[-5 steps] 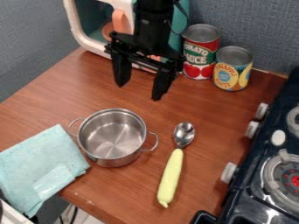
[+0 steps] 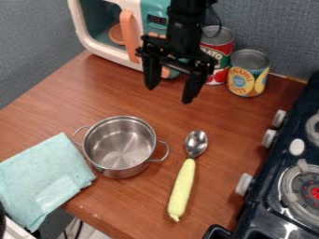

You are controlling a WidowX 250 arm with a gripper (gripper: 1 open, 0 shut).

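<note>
My black gripper (image 2: 170, 86) hangs open over the back of the wooden table (image 2: 125, 97), in front of a white and teal toy microwave (image 2: 103, 23) and left of a red-labelled can (image 2: 217, 73). Nothing shows between its fingers. A yellow-labelled can (image 2: 247, 79) stands to the right. A steel pot (image 2: 118, 147) sits at centre left, with a spoon (image 2: 196, 145) and a yellow banana-like object (image 2: 182, 190) to its right.
A light blue towel (image 2: 39, 178) lies at the front left. A black stove (image 2: 274, 202) runs along the right side. The table between the gripper and the pot is clear.
The gripper has moved right, toward the red-labelled can, and now covers part of it. The objects on the table look unmoved.
</note>
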